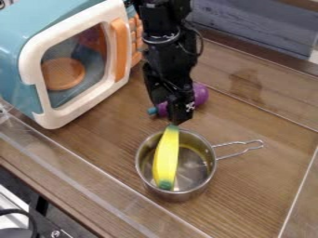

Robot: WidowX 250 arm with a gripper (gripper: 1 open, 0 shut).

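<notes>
My black gripper [174, 104] hangs open over the wooden table, just above and behind a metal pot [192, 186] with a long handle. A yellow banana-like toy [165, 159] with green ends lies in the pot. Behind my gripper lies a purple toy eggplant [200, 93] with a green tip, partly hidden by the arm.
A blue and white toy oven [46, 37] with an orange panel stands at the back left. The table [261, 112] is clear on the right, with a wall behind it. A black cable runs at the lower left corner.
</notes>
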